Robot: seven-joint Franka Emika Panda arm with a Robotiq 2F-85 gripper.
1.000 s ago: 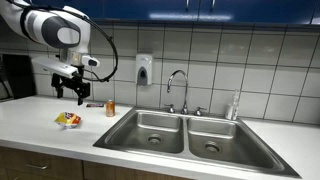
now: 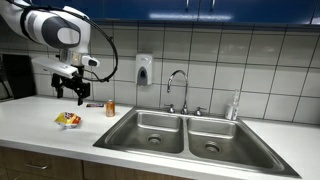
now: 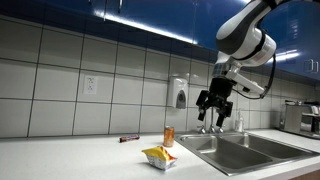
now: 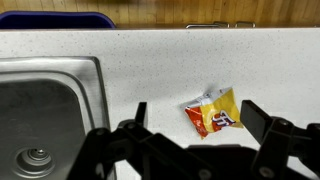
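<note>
Above the counter hangs my gripper, open, its two dark fingers wide apart and nothing held between them. A yellow and red packet [image 4: 212,113] lies on the white counter below, seen between the fingers in the wrist view, towards the right one. From the side, the packet [image 3: 159,157] rests near the counter's front, with the gripper [image 3: 214,131] well above counter height. An orange can [image 2: 110,108] stands upright further back, left of the sink. Near the can a dark, thin object [image 3: 129,138] lies on the counter by the tiled wall.
A double steel sink [image 2: 185,125] with a tall faucet [image 2: 178,86] fills the middle of the counter. A bottle [image 2: 233,106] stands behind the right basin. The wrist view shows a dark blue container [image 4: 55,20] beyond the counter edge. Bare counter surrounds the packet.
</note>
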